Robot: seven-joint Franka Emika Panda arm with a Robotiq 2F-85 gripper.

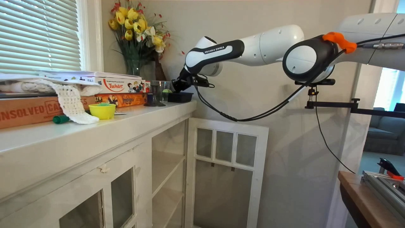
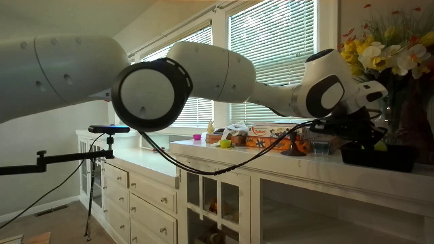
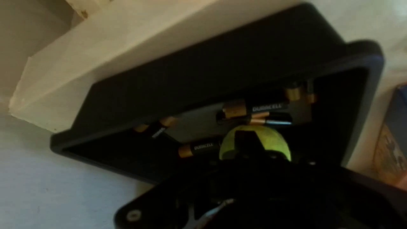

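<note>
A black tray (image 1: 180, 97) sits at the far end of the white countertop, near the corner. In the wrist view a yellow-green ball (image 3: 272, 139) lies in the tray (image 3: 213, 68) among several Duracell batteries (image 3: 202, 147). Dark and poorly lit, my gripper is shut and covers part of the ball; nothing shows between its fingers. Whether it touches the ball cannot be told. The second exterior view has the gripper (image 2: 368, 143) tilted down over the tray (image 2: 380, 158), with a bit of the ball (image 2: 380, 146) showing beside it.
Close to the tray stand a clear glass (image 2: 320, 147) and a dark candlestick-like stand (image 2: 293, 142). Flowers in a vase (image 1: 133, 65) rise behind. Stacked game boxes (image 1: 119, 85) and a yellow cup (image 1: 102, 110) occupy the counter further along. An open cabinet door (image 1: 224, 171) hangs below.
</note>
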